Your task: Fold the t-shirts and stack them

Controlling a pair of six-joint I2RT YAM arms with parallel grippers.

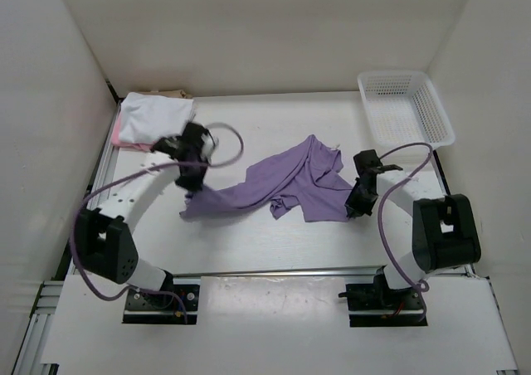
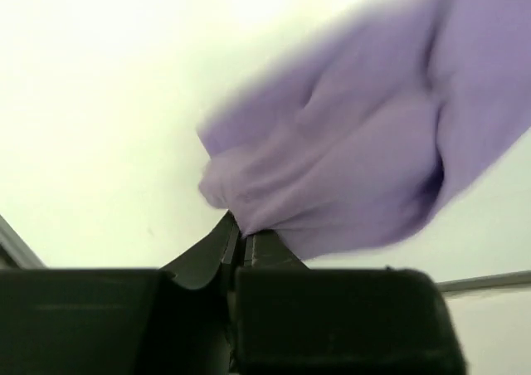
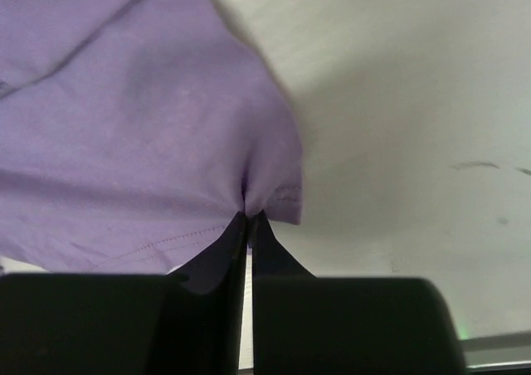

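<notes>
A purple t-shirt (image 1: 282, 178) stretches rumpled across the middle of the table. In the right wrist view my right gripper is shut on the shirt's hemmed corner, bunching the cloth at its fingertips. My left gripper is shut as well, pinching the shirt's opposite end, which looks lifted and blurred in the left wrist view. Seen from above, the left arm is smeared by motion. At the back left lies a pile with a white cloth (image 1: 155, 118) on top and a pink cloth (image 1: 116, 134) beneath.
An empty white basket (image 1: 401, 83) stands at the back right. Bare table (image 1: 249, 250) shows in front of the shirt and behind it. Walls rise at the back and both sides.
</notes>
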